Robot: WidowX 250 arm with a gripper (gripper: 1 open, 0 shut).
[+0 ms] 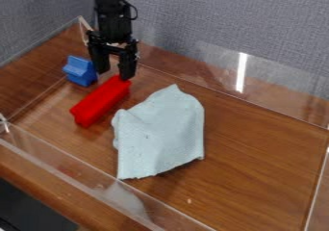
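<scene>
The black gripper (113,64) hangs from the top at the upper left of the wooden tray, open, its fingers apart. A blue block (80,71) lies just left of it, and a long red block (100,101) lies below it, running diagonally. A crumpled pale cloth (160,131) lies to the right of and below the red block. Whether the gripper touches either block is hard to tell.
The bare wooden floor (257,148) of the tray is clear on the right. The tray's walls bound the space at the back and left.
</scene>
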